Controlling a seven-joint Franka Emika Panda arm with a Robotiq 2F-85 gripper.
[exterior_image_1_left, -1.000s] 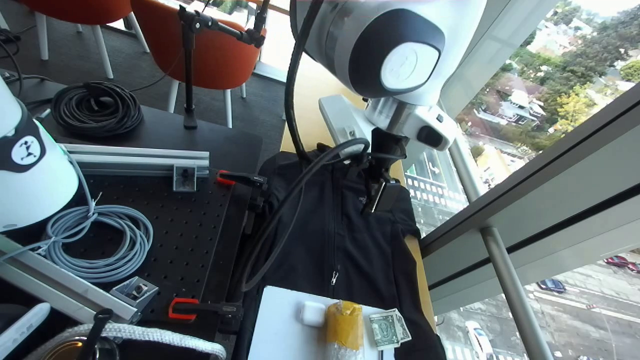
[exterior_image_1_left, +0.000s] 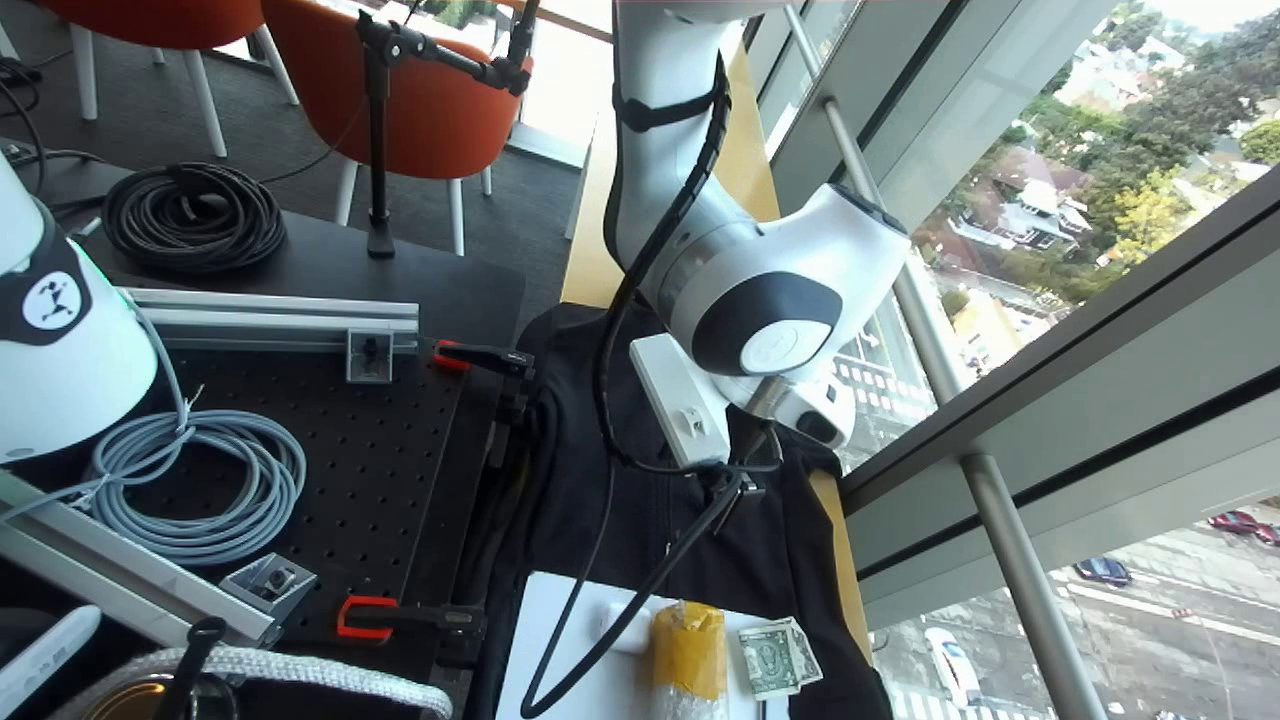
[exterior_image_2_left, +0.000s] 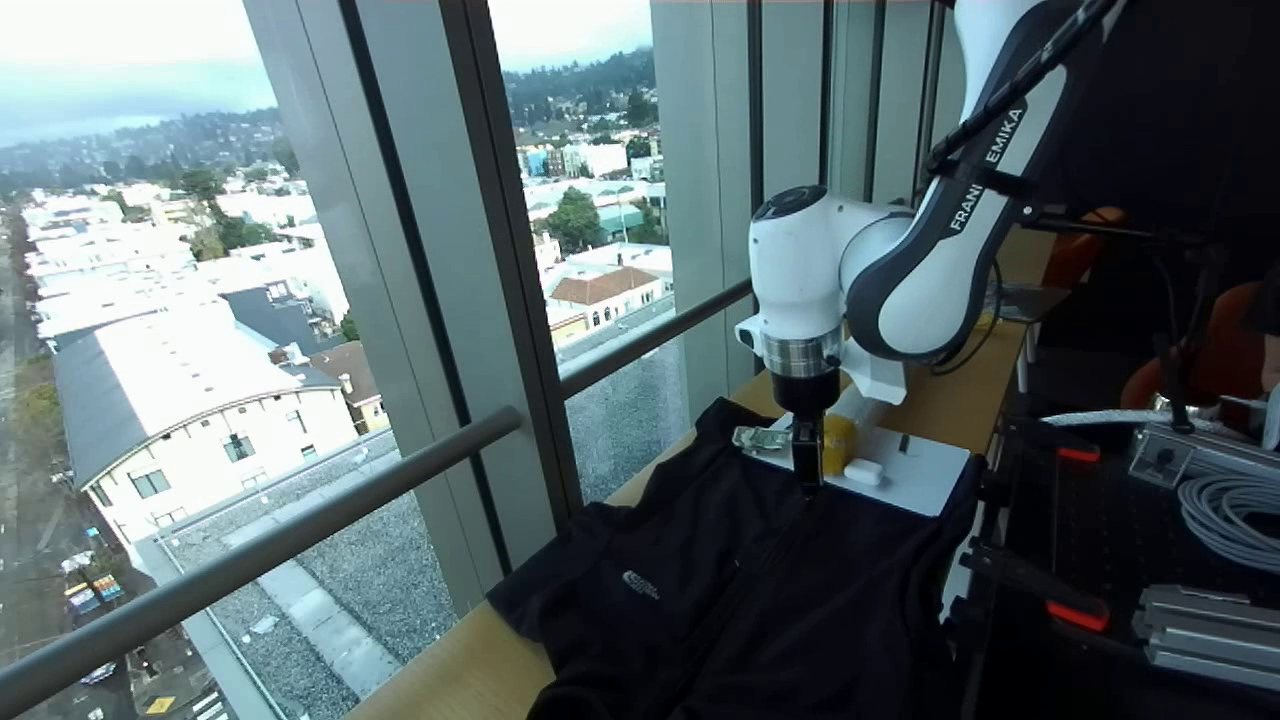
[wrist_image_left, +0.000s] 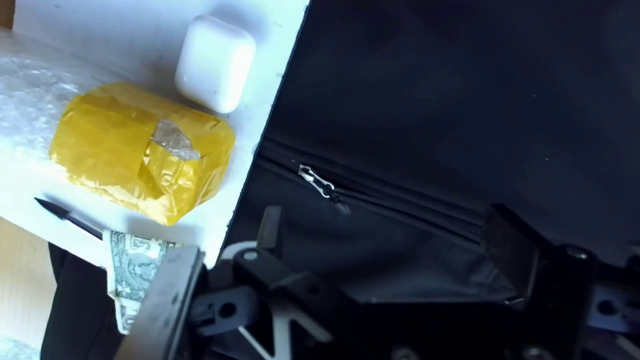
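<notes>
A black zip-up jacket (exterior_image_2_left: 708, 600) lies spread on the wooden ledge. Its silver zipper pull (wrist_image_left: 316, 181) shows in the wrist view, close to the edge of a white board (wrist_image_left: 264, 18). My gripper stands open over the jacket, its two fingers well apart and nothing between them. The zipper pull appears ahead of the gap, nearer the left finger (wrist_image_left: 271, 231). Seen from exterior view 2, the gripper (exterior_image_2_left: 810, 462) points downward just short of the board; whether its tips touch the cloth I cannot tell.
On the board are a yellow-taped bubble-wrap roll (wrist_image_left: 129, 147), a small white case (wrist_image_left: 216, 63), a dark pen (wrist_image_left: 69, 216) and a dollar bill (wrist_image_left: 135, 270). Windows with a metal rail (exterior_image_2_left: 300, 540) border one side, a clamped black table (exterior_image_1_left: 360, 480) the other.
The arm has come down and across the jacket towards the white board. Its hanging cable now loops over the board, in front of the white case in exterior view 1.
</notes>
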